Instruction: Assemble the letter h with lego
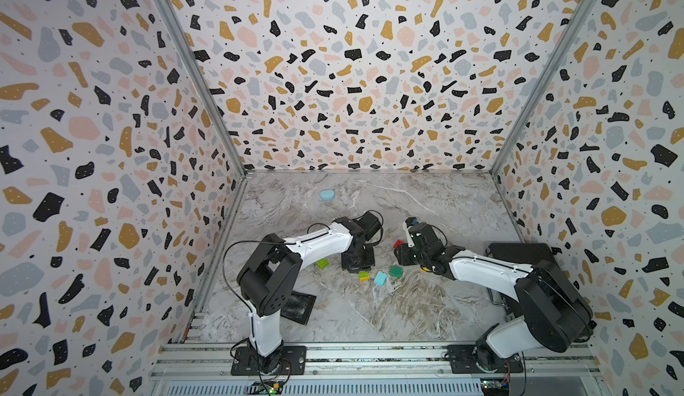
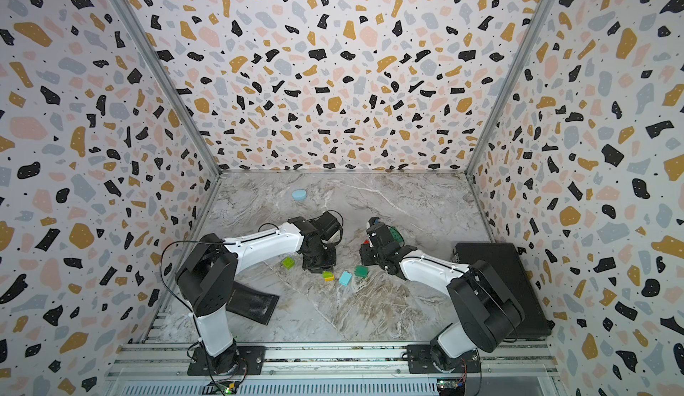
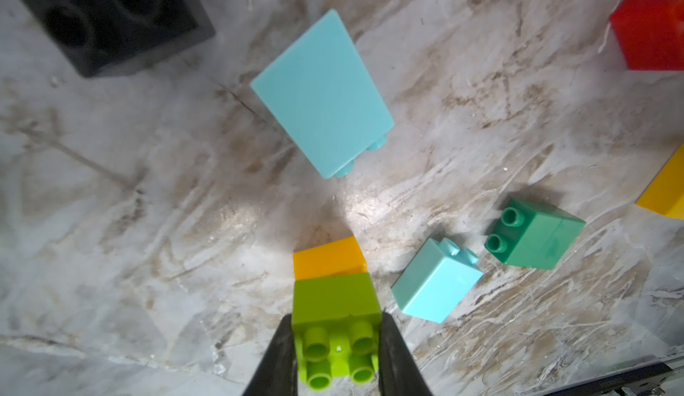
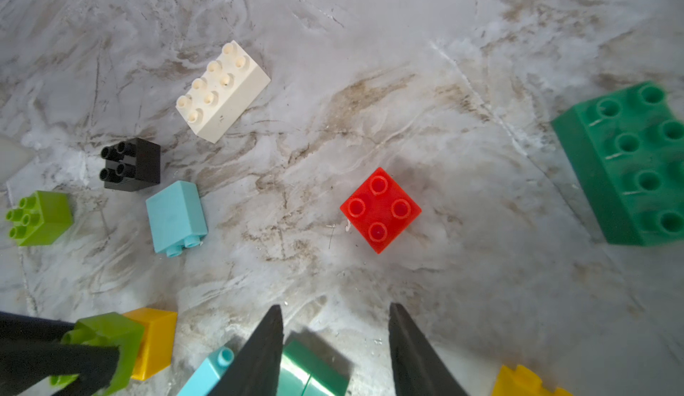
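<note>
My left gripper is shut on a lime green brick (image 3: 335,297), whose studs face the camera. A yellow brick (image 3: 329,256) sits against the lime brick's far side; whether it is joined or lifted I cannot tell. In the right wrist view my right gripper stands open, nothing between its fingers. Beyond its fingertips a red brick (image 4: 379,209) rests studs up on the table. Below, a green brick (image 4: 313,367) is partly cut off, near a light blue brick (image 4: 203,378). A larger light blue brick (image 3: 324,95) lies on its side.
Loose on the table are a white brick (image 4: 222,91), a black brick (image 4: 131,163), a second lime brick (image 4: 41,218) and a big dark green brick (image 4: 630,162). A black case (image 2: 502,289) stands at the right. Marble around the red brick is clear.
</note>
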